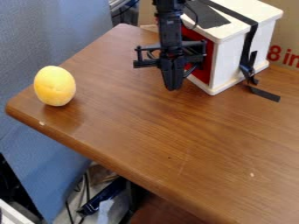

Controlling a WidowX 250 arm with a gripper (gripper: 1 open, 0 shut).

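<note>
A yellow oval object (55, 86) sits on the wooden table (176, 157) near its left edge. My black gripper (173, 82) hangs at the upper middle, fingers pointing down, in front of a white box with a red side (233, 54). It is well to the right of the yellow object and apart from it. I cannot tell whether the fingers are open or shut.
Black straps run over the white box and onto the table at the right. Cardboard stands behind it. A blue-grey padded surface borders the table's left side. The middle and front of the table are clear.
</note>
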